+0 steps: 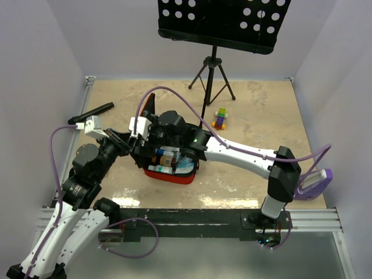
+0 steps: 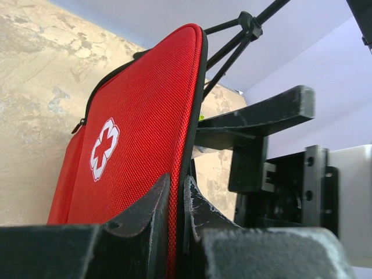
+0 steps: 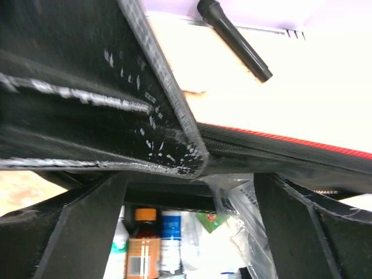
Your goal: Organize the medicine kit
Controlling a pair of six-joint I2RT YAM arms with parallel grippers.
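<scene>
The medicine kit (image 1: 170, 177) is an open red and black case, its lid raised on the left. In the left wrist view the red lid (image 2: 139, 122) with a white cross emblem has its edge pinched in my left gripper, which is shut. My right gripper is close beside it over the case, its fingers (image 3: 314, 226) apart. A clear plastic strip (image 3: 247, 218) shows between them, apparently not clamped. Inside lie a brown bottle (image 3: 144, 247) with an orange cap, a blue-and-white tube (image 3: 171, 241) and clear packets.
A black cylinder (image 1: 92, 113) lies at the back left. Behind the case stands a black music stand (image 1: 210, 75), with a small coloured toy (image 1: 220, 119) near it. A purple box (image 1: 314, 185) is at the right. Both grippers crowd together over the case's left side.
</scene>
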